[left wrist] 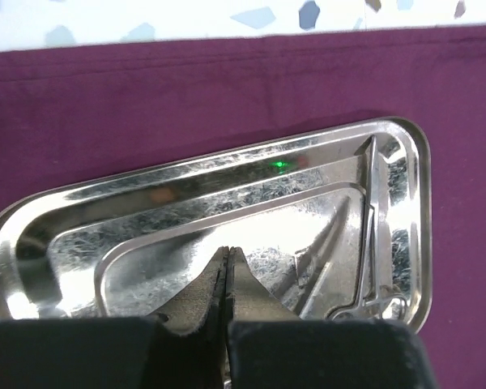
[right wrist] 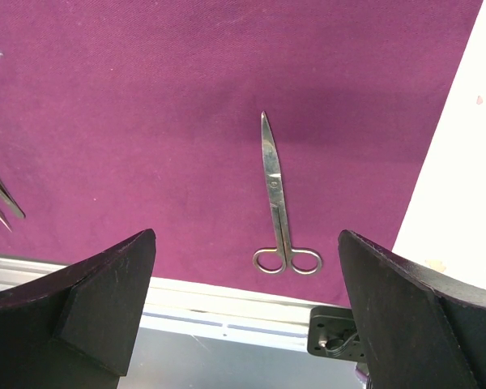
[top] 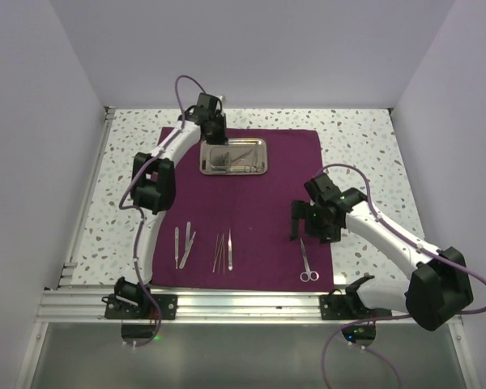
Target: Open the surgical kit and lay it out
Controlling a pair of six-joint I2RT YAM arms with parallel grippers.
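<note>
The metal tray (top: 265,164) rests on the purple cloth (top: 263,194) at the back. My left gripper is shut above the tray's left part, nothing showing between its fingertips. Inside the tray's right end lies a long ring-handled instrument (left wrist: 373,223), with a thinner piece (left wrist: 314,289) beside it, partly hidden by my fingers. Straight scissors (right wrist: 277,198) lie on the cloth at the front right. Over them stands my right gripper, wide open and empty, not touching the scissors.
Several slim instruments, among them tweezers (top: 230,250) and a handle (top: 176,247), lie in a row at the cloth's front left. Bare cloth fills the middle, between that row and the scissors. A pale rail (top: 227,300) runs along the front edge.
</note>
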